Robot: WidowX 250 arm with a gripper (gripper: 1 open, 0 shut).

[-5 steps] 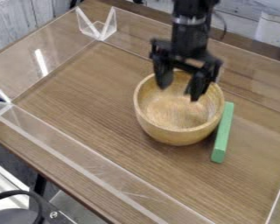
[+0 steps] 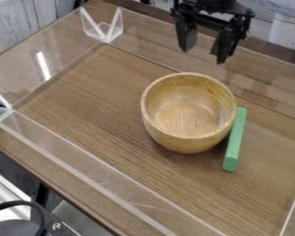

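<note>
My black gripper [image 2: 202,41] is at the top centre-right, above and behind a round wooden bowl [image 2: 187,111]; whether its fingers are open is hard to tell at this size. The bowl looks empty. A long green bar [image 2: 234,138] lies on the wooden table just right of the bowl.
A clear angular object [image 2: 102,26] sits at the top left. The left and lower middle of the table [image 2: 76,111] are bare. Black cables and a mount occupy the bottom left corner.
The gripper has moved up and back, away from over the bowl toward the top of the view. The bowl and green bar have stayed in place.
</note>
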